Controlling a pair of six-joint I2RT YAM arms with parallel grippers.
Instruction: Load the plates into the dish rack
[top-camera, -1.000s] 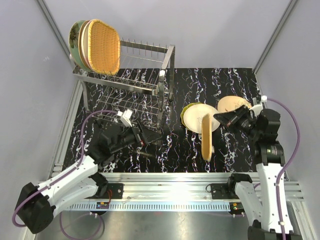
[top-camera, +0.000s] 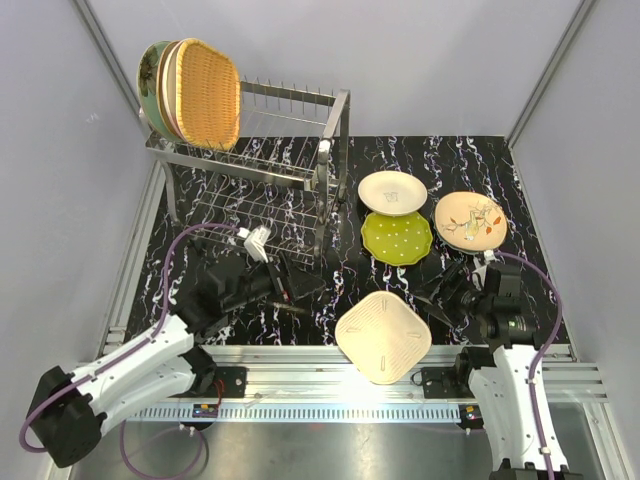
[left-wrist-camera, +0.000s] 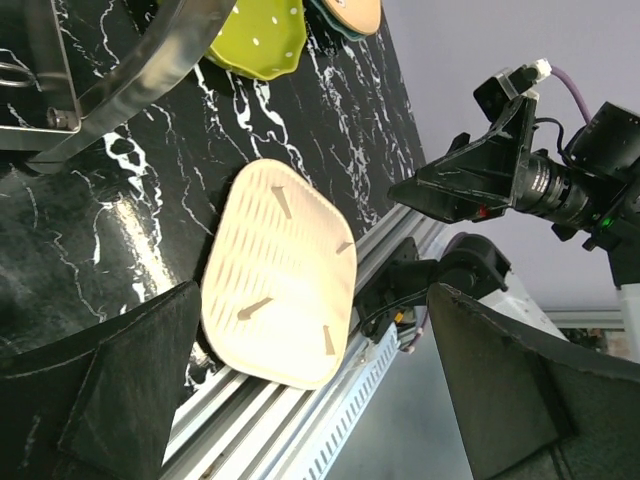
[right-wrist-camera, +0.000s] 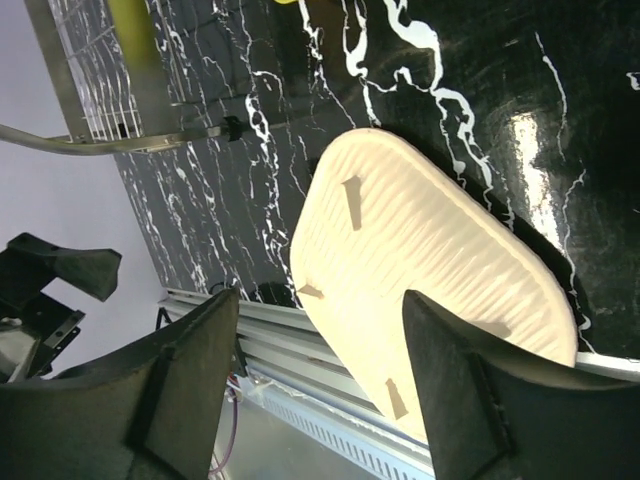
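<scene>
A cream square plate (top-camera: 383, 337) lies at the counter's front edge, overhanging the metal rail, its small feet facing up. My right gripper is open above this plate with nothing between its fingers. My left gripper (top-camera: 304, 284) also stands open and empty, between the dish rack (top-camera: 240, 175) and the plate. Behind the cream plate sit a green dotted plate (top-camera: 397, 243) and, partly over it, a white plate (top-camera: 392, 190). To their right a floral plate (top-camera: 470, 220) rests on another. A yellow woven plate (top-camera: 208, 95) stands in the rack's upper tier, with several others behind it.
The rack's metal side post (top-camera: 325, 180) rises near my left gripper. The lower tier (top-camera: 260, 215) looks empty. Bare black counter (top-camera: 340, 280) shows between the rack and the plates. Below the front rail (top-camera: 300, 360) the surface drops away.
The cream plate was on edge in the air beside the shut right gripper; now it lies flat at the front. The right gripper has lowered and opened. The left arm shifted only slightly.
</scene>
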